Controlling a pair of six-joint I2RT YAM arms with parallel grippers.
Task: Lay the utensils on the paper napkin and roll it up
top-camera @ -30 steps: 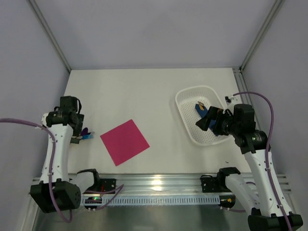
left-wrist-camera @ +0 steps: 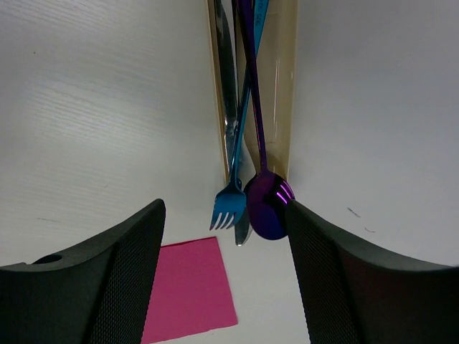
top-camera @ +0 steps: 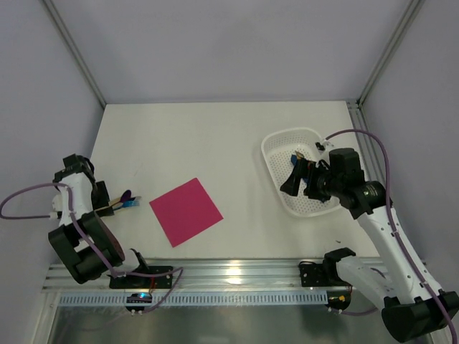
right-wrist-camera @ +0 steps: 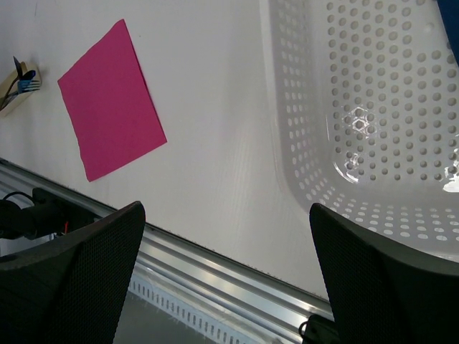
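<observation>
At the far left, my left gripper hangs open over a narrow tan holder point(left-wrist-camera: 280, 93) of utensils: a blue fork point(left-wrist-camera: 229, 204), a purple spoon point(left-wrist-camera: 267, 204) and a silver knife point(left-wrist-camera: 228, 72). Nothing is between its fingers. The pink napkin point(top-camera: 186, 212) lies flat and square to the right of the holder, also in the right wrist view. My right gripper stands open and empty over the front-left part of the white basket point(top-camera: 276, 165) on the right.
The basket holds blue items point(right-wrist-camera: 450, 29), largely hidden by my right arm. The table point(top-camera: 201, 136) is bare behind and around the napkin. Metal rails run along the front edge.
My left gripper has moved left and down in the top view, uncovering more of the holder. My right gripper has shifted slightly left over the basket.
</observation>
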